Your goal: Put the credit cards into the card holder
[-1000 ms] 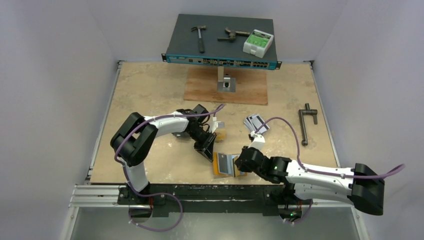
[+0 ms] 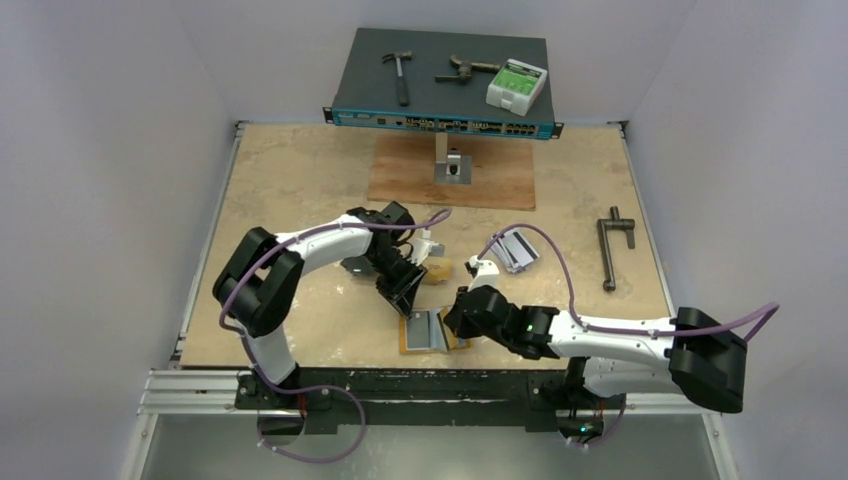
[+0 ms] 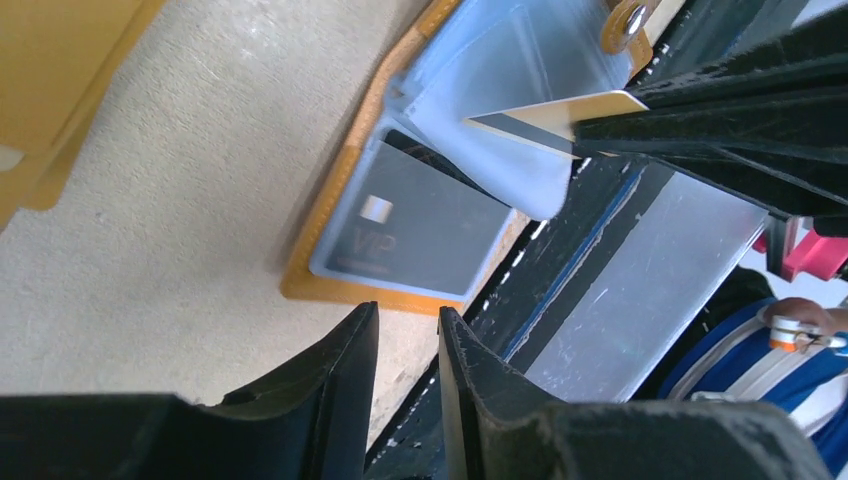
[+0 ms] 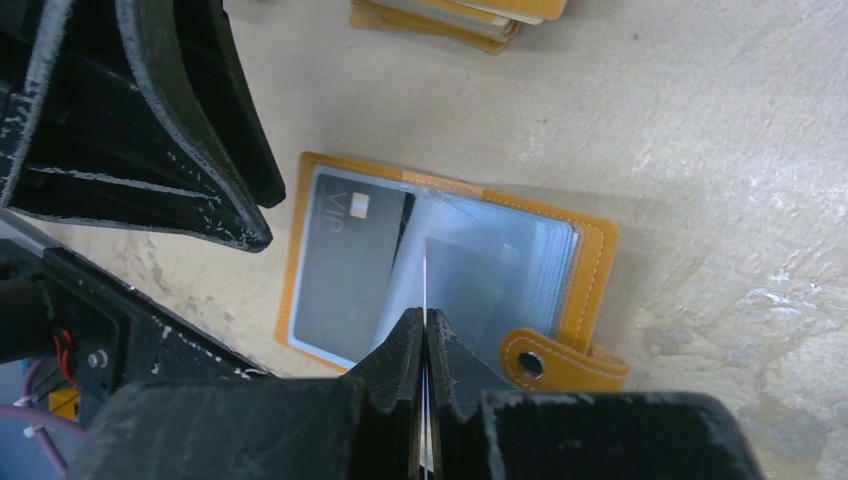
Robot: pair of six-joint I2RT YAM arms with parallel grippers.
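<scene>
An open card holder with an orange-brown border and clear sleeves [image 2: 409, 338] lies near the table's front edge. A dark VIP card [image 3: 420, 225] sits in its left sleeve. My right gripper, over the other sleeve, is shut on a thin gold-and-dark credit card, which shows edge-on in the right wrist view. Whether that card's tip is inside the sleeve, I cannot tell. Just off the holder's left end, my left gripper stands partly open, its gap empty.
Behind the holder is a stack of gold cards [image 3: 50, 80]. Fanned grey cards [image 2: 515, 250] lie farther back on the right, with a metal tool [image 2: 607, 255] beyond them. The table left of the holder is clear.
The holder has slid left along the front edge. My right gripper has moved left with it, and the left gripper has shifted slightly left too.
</scene>
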